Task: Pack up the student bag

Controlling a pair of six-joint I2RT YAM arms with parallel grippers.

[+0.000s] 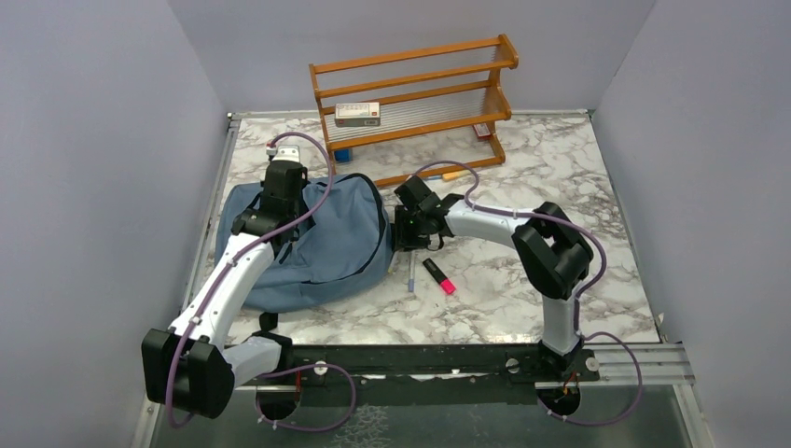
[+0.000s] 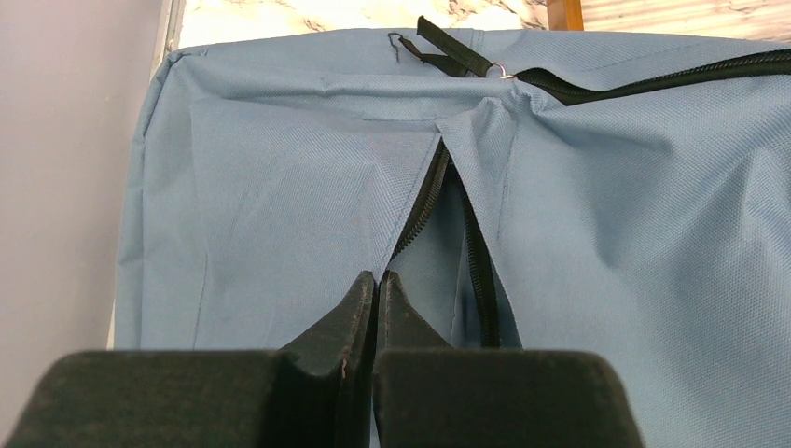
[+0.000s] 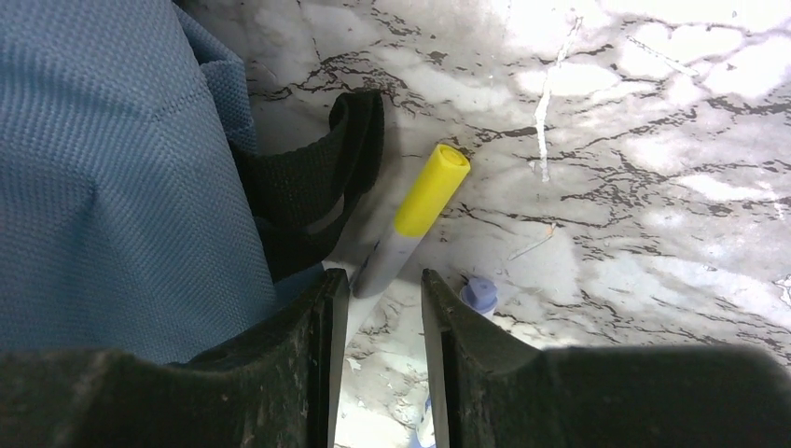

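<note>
A blue fabric bag (image 1: 340,247) lies on the left of the marble table. My left gripper is shut on the edge of its zipped opening, where the cloth runs into the fingertips. In the right wrist view a pen with a yellow end (image 3: 406,227) lies slanted on the table beside the bag's black strap (image 3: 298,177). My right gripper is partly open just above that pen, one finger on either side of it. A pen with a blue end (image 3: 479,295) lies just right of the right finger. A black marker with a pink end (image 1: 438,276) lies farther right.
Behind the bag stands a wooden rack (image 1: 410,91) with a grey box (image 1: 357,115) on it. An orange-handled item (image 1: 455,175) lies near its base. The right side of the table is clear.
</note>
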